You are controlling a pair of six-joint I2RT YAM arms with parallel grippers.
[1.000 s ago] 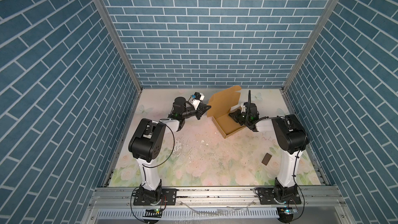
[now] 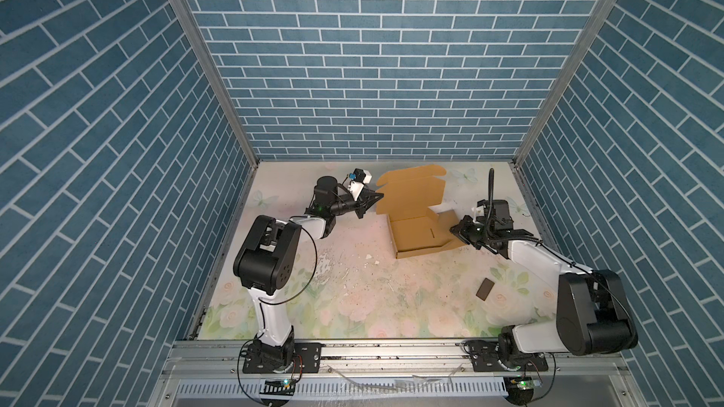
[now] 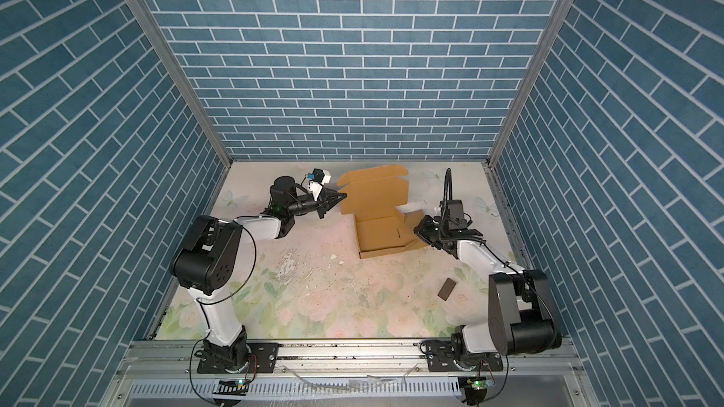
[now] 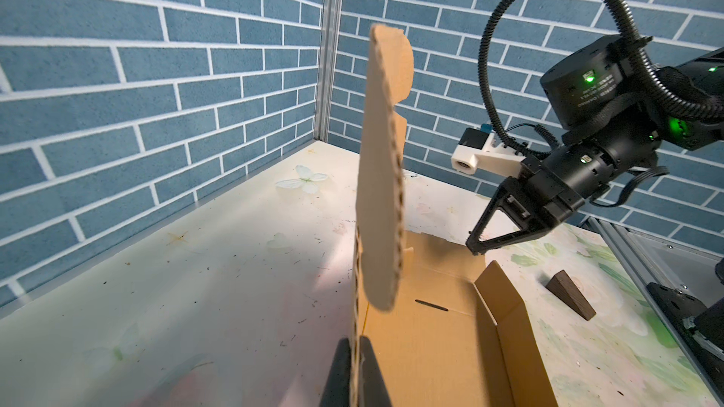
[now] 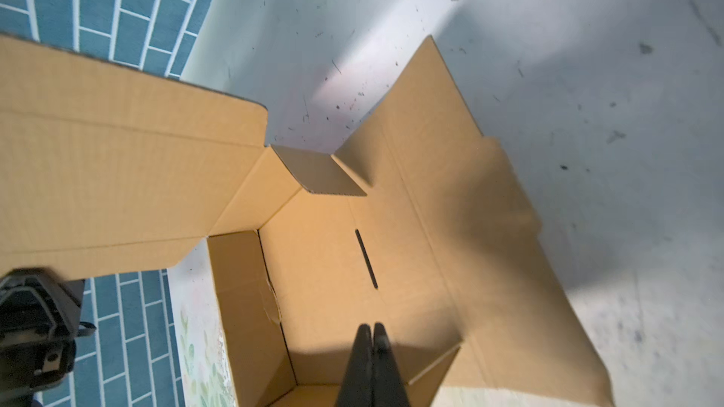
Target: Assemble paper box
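Note:
The cardboard box (image 2: 413, 233) lies partly folded mid-table, its lid (image 2: 411, 194) standing up at the back. My left gripper is shut on the lid's left edge, the thin board showing between its fingers. My right gripper is shut, with nothing visible between its fingertips; it hovers at the box's right side. That side panel (image 5: 482, 256) leans outward, flat-looking, while the front wall (image 5: 252, 309) stands up. A small corner flap (image 5: 320, 172) juts inward at the back right. The floor has a narrow slot (image 5: 366, 258).
A small dark block (image 2: 485, 288) lies on the table at the front right. Pale scraps (image 2: 371, 259) are scattered left of the box. Open room stretches across the front of the floral table (image 2: 377, 305).
My right arm has moved right and toward the front, from over the box to its right edge. The box has swung round straighter, and its right panel now shows opened outward. My left arm stays put.

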